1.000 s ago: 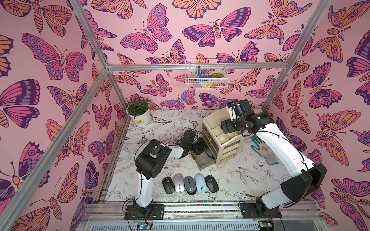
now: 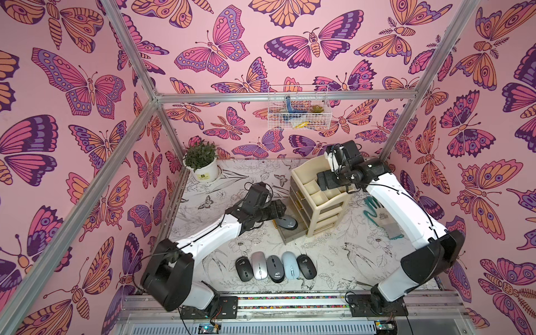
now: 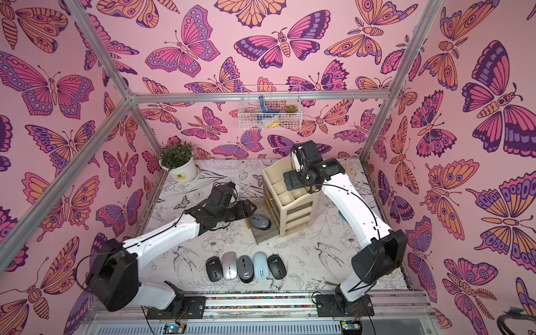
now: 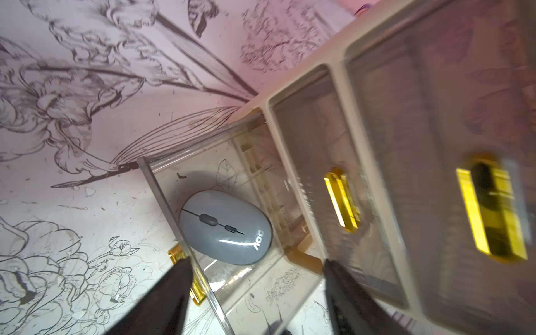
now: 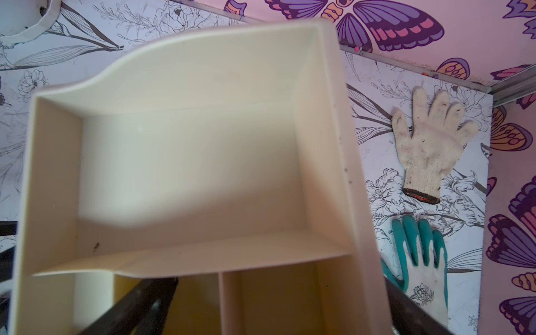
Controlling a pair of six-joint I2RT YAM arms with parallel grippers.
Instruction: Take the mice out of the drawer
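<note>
A grey mouse [image 4: 223,226] lies in the pulled-out lower drawer [image 2: 293,234] of the beige cabinet [image 2: 323,217], near the drawer's front. My left gripper [image 2: 276,209] hovers over that drawer, fingers parted with nothing between them; its tips are blurred in the left wrist view. My right gripper [image 3: 287,179] is at the cabinet's sectioned top, open, its fingertips blurred at the bottom of the right wrist view.
Several mice [image 2: 275,269] stand in a row on the front of the table. A potted plant [image 2: 201,170] is at the back left, two gloves [image 5: 430,145] right of the cabinet. The left of the table is otherwise clear.
My left arm has swung up and left from the drawer. The mouse now shows nearer the drawer's front. The right gripper and cabinet top have shifted slightly left.
</note>
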